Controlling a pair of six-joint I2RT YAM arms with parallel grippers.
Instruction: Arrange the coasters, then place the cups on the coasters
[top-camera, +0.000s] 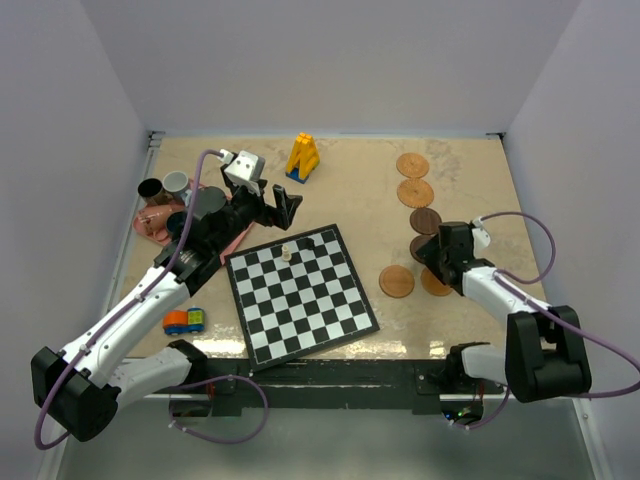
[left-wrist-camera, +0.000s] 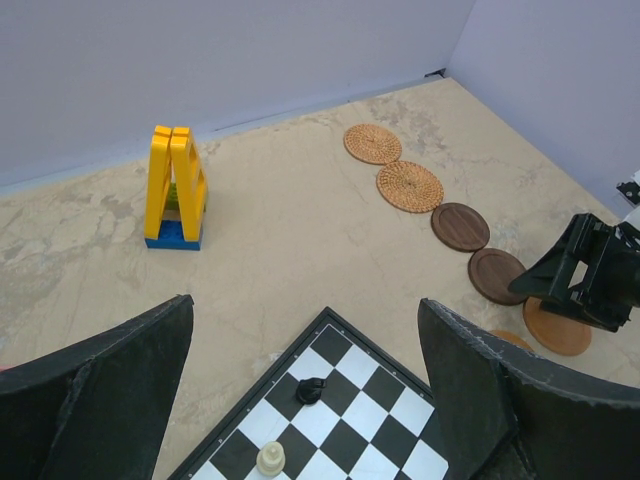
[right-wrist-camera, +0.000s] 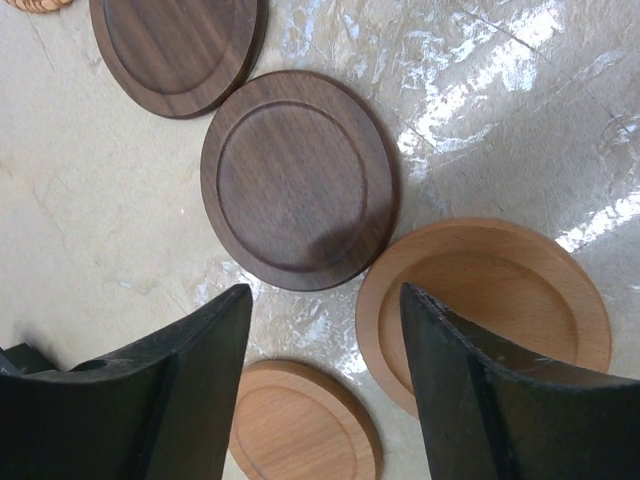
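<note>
Several cups stand or lie at the far left in the top view: a dark brown one (top-camera: 151, 190), a white one (top-camera: 175, 183) and a pinkish one (top-camera: 153, 220). The coasters are at the right: two dark wooden ones (right-wrist-camera: 300, 180), lighter wooden ones (right-wrist-camera: 480, 275) and two woven ones (left-wrist-camera: 410, 186). My left gripper is open and empty, above the table beyond the chessboard. Over the coasters my right gripper has its fingers apart, nothing between them. Its fingertips show in front of a dark coaster and a light one.
A chessboard (top-camera: 300, 295) with a pale piece (left-wrist-camera: 270, 458) and a black piece (left-wrist-camera: 310, 390) fills the middle. A yellow toy frame (top-camera: 303, 155) stands at the back. Toy blocks (top-camera: 184, 321) lie front left. The back middle of the table is clear.
</note>
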